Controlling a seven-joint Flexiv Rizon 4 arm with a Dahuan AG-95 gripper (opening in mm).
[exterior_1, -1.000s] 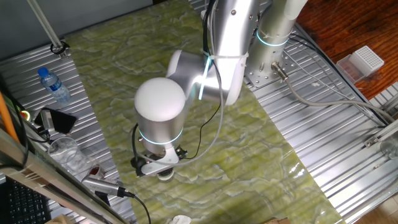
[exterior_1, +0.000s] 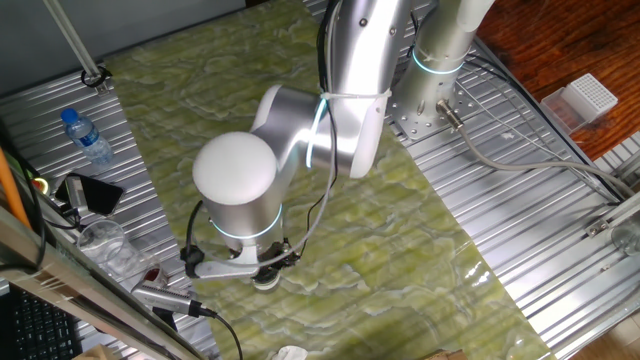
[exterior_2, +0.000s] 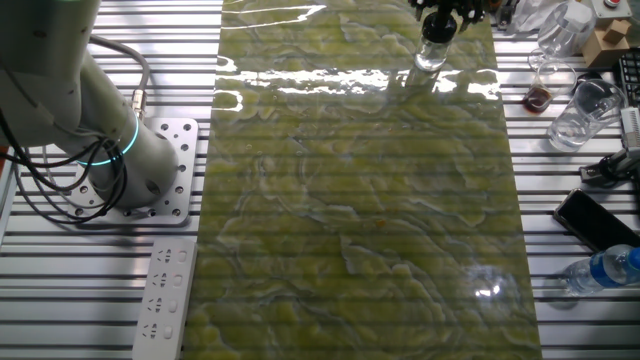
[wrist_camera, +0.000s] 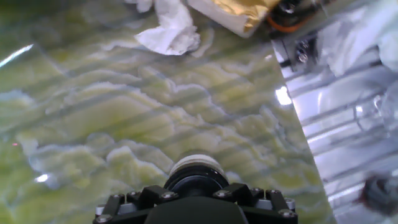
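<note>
In exterior view 2 a small clear glass bottle (exterior_2: 431, 58) with a dark top is at the far edge of the green marbled sheet, right under my gripper (exterior_2: 446, 14). From exterior view 1, my gripper (exterior_1: 270, 266) points down, and the bottle's pale lower end (exterior_1: 266, 283) shows beneath it. The wrist view has a round black top with a pale rim (wrist_camera: 197, 162) at the middle of my gripper. Its fingertips are hidden there, so how tightly the fingers stand around the bottle does not show. Whether the bottle touches the sheet is also unclear.
Crumpled white tissue (wrist_camera: 168, 31) and a box (wrist_camera: 227, 14) lie past the gripper. Beside the sheet are clear cups (exterior_2: 585, 115), a phone (exterior_2: 597, 222) and a water bottle (exterior_2: 603, 270). Most of the green sheet (exterior_2: 350, 230) is bare.
The arm's wrist has swung left in exterior view 1 and the gripper has turned with it. The bottle's lower end stays at nearly the same spot.
</note>
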